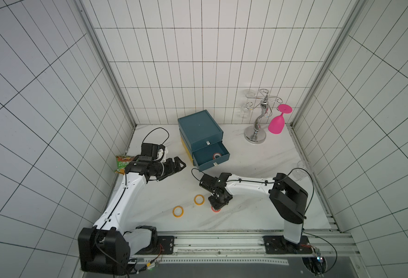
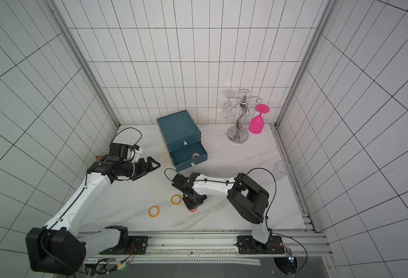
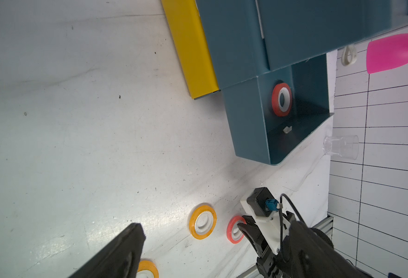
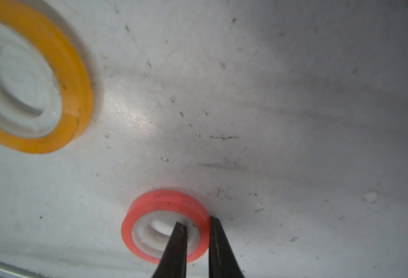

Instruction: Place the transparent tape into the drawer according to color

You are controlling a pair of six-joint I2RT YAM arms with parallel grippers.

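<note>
A roll of red tape (image 4: 136, 210) lies flat on the table in the right wrist view. My right gripper is shut on its ring wall, one finger inside the hole and the other outside. From above, that arm hides most of this roll. A second red roll (image 3: 275, 107) sits in the pulled-out drawer (image 3: 250, 125) of the teal cabinet (image 1: 199, 127). Two yellow rolls lie on the table: one yellow roll (image 1: 199, 195) beside the red one, another yellow roll (image 1: 173, 213) farther left. My left gripper (image 1: 179, 165) stands open and empty near the cabinet.
A yellow strip (image 3: 194, 60) shows along the cabinet's left side. At the back right stands a metal rack (image 1: 254, 134) with a pink goblet (image 1: 277, 125); a clear cup (image 3: 341, 146) is at the right. Table space right of the cabinet is free.
</note>
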